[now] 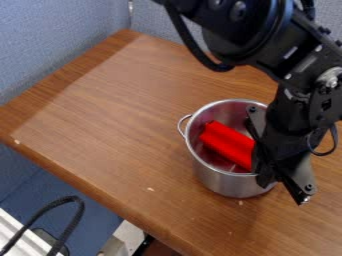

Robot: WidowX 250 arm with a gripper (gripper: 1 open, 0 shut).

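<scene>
A silver metal pot (209,175) with a small side handle stands on the wooden table, right of centre. A red cylindrical object (226,142) lies inside it, tilted down toward the right. My black gripper (285,178) is at the pot's right rim, hiding that side of the pot and part of the red object's right end. I see nothing held between the fingers; they look shut, though their tips are dark and hard to make out.
The wooden table (100,100) is clear to the left and behind. Grey-blue padded walls stand at the back. A white object with a black cable (47,215) is below the table's front-left edge.
</scene>
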